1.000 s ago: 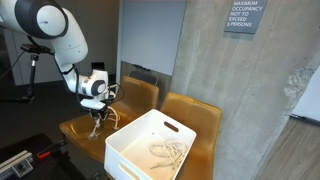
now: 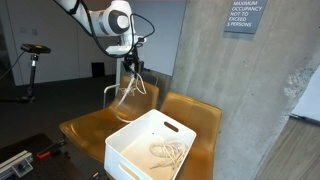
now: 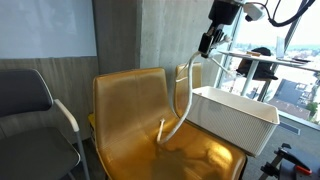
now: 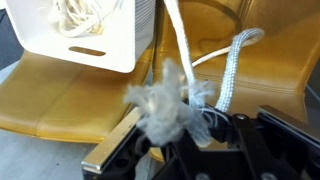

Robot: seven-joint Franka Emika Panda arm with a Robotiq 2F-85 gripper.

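Raised above the tan chair (image 3: 128, 110), my gripper (image 2: 130, 66) is shut on a white rope (image 2: 128, 92). In the wrist view the rope's frayed end (image 4: 165, 108) bulges up close between the fingers, hiding much of the fingers. From the gripper the rope (image 3: 187, 95) hangs down in a strand to the chair seat, where part of it rests. A white bin (image 2: 118, 157) stands to the right in exterior view 1, with another coil of white rope (image 2: 170, 152) lying inside it.
A second tan chair (image 2: 196, 115) is behind the bin. In exterior view 2 a dark grey chair (image 3: 38, 110) stands at the left. The air around the raised gripper looks clear.
My gripper has risen well up from low over the chair and moved somewhat to the right, drawing the rope up with it. The bin and its coil have stayed put.
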